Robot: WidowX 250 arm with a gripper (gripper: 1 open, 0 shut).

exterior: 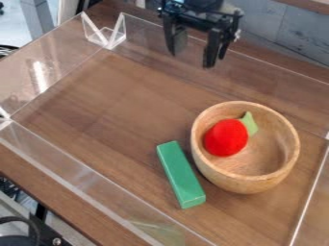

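A wooden bowl [264, 163] stands at the right of the tray floor, holding a red round object [225, 136] with a small green piece [251, 123] beside it. A green block [180, 175] lies flat just left of the bowl. High at the top centre, above the back of the workspace and well away from both, my black gripper [194, 50] hangs open, with nothing seen between its fingers.
Clear plastic walls [77, 173] edge the wooden surface [110, 110], whose left and middle are bare. A grey panel [283, 38] stands behind at the back right.
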